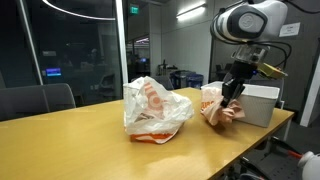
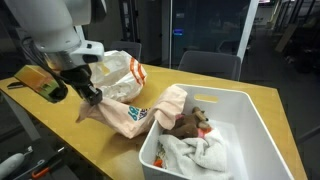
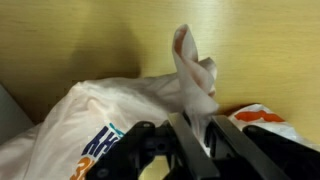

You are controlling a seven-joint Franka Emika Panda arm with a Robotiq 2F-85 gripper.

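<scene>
A pale pink cloth (image 2: pixel 135 118) hangs from my gripper (image 2: pixel 92 97), bunched and draped down towards the wooden table near the white box. My gripper is shut on it; in the wrist view a fold of the cloth (image 3: pixel 194 75) sticks out past the dark fingertips. In exterior view 1 the cloth (image 1: pixel 222 108) hangs in front of the box's near side. Whether its lower edge touches the table is hard to tell. Pale fabric (image 3: pixel 100 110) with blue and orange print fills the lower left of the wrist view.
The white box (image 2: pixel 262 150) holds a white cloth (image 2: pixel 197 155) and a brown plush toy (image 2: pixel 187 125). A crumpled white plastic bag (image 1: pixel 157 110) with orange print stands on the table (image 1: pixel 70 145). The table's left half is clear.
</scene>
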